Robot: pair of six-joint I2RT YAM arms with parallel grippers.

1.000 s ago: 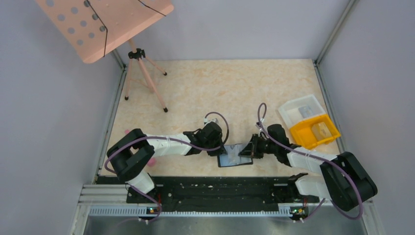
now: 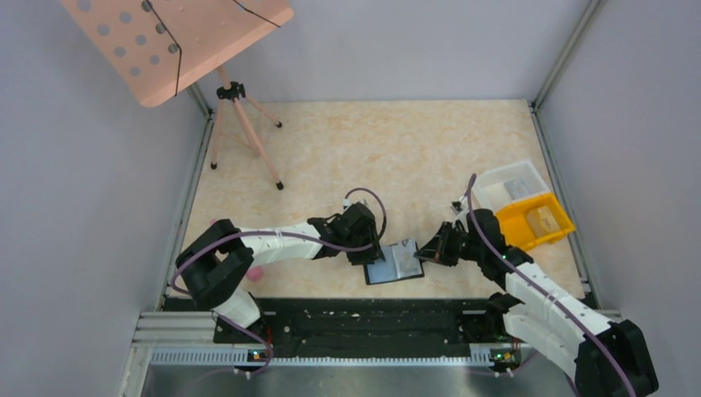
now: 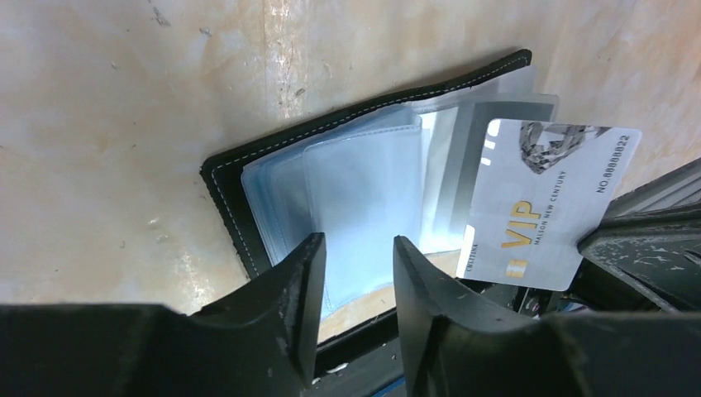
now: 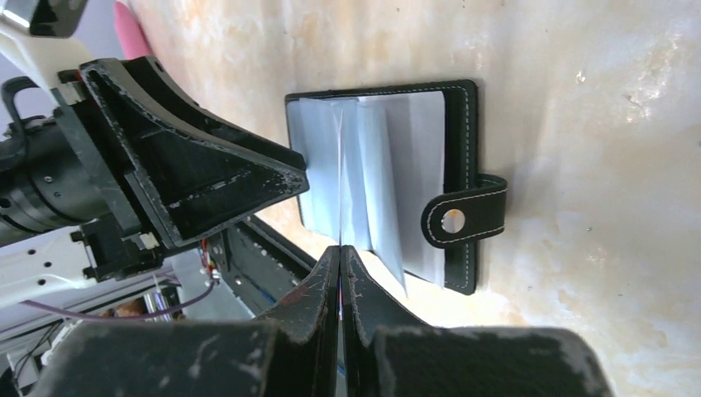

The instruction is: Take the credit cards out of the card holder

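Observation:
The open card holder (image 2: pixel 384 269), black with clear bluish sleeves, lies on the table between my arms. A silver VIP card (image 3: pixel 537 207) is held at its right edge by my right gripper (image 2: pixel 420 255). It overlaps the end of the holder in the left wrist view. The right wrist view shows that card (image 4: pixel 340 178) edge-on as a thin line rising from the shut fingertips. My left gripper is part open over the sleeves (image 3: pixel 364 198), its fingers apart with no card between them. Whether other cards sit inside the sleeves is unclear.
At the right stand a white bin (image 2: pixel 496 175) and a yellow bin (image 2: pixel 517 225), each with something flat inside. A pink tripod (image 2: pixel 248 136) occupies the back left. The table's back middle is bare.
My right gripper has drawn back to the right with the card, off the middle of the holder. The holder has slid slightly left and its sleeves show more. The left arm has barely moved.

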